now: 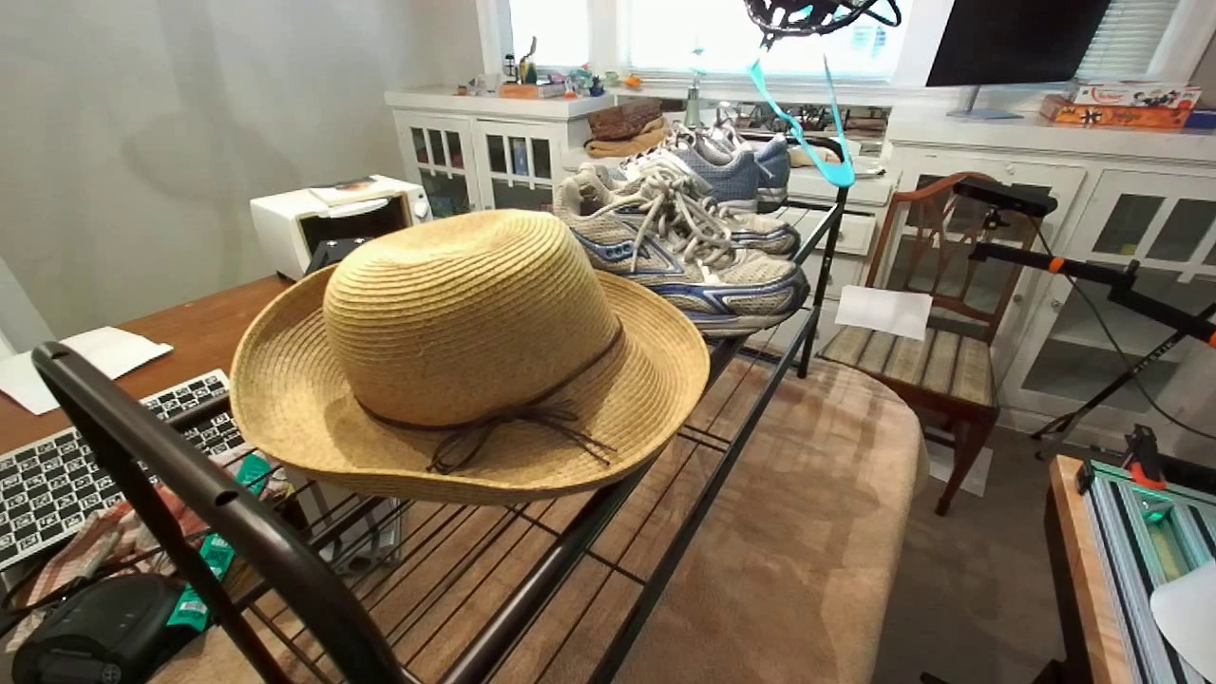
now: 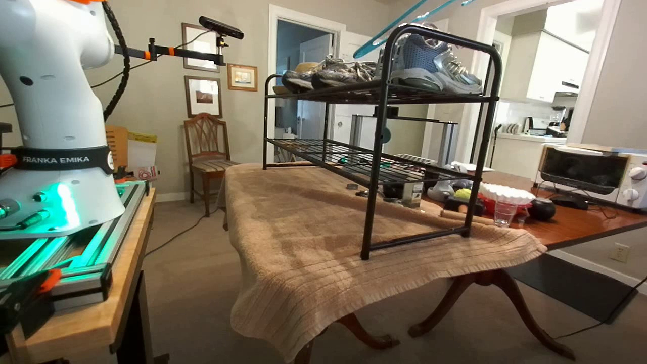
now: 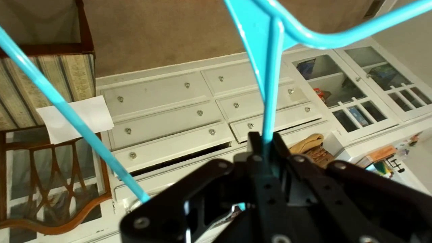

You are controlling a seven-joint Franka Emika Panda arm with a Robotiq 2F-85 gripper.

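A turquoise plastic hanger (image 3: 272, 77) is pinched in my gripper, whose black fingers are shut around one of its thin bars in the wrist view. In exterior view 1 the hanger (image 1: 839, 173) dangles in the air near the far end of the black rack, its lower edge about level with the shoes. At the top edge there, only part of the dark gripper (image 1: 804, 17) shows. Exterior view 2 catches part of the hanger (image 2: 388, 29) above the rack's top shelf, with the gripper out of frame.
A straw hat (image 1: 479, 319) and several sneakers (image 1: 695, 256) fill the top shelf of the black rack (image 2: 386, 139). The rack stands on a towel-covered table (image 2: 291, 206). A wooden chair (image 1: 929, 342) and a camera arm (image 1: 1060, 268) stand to the right.
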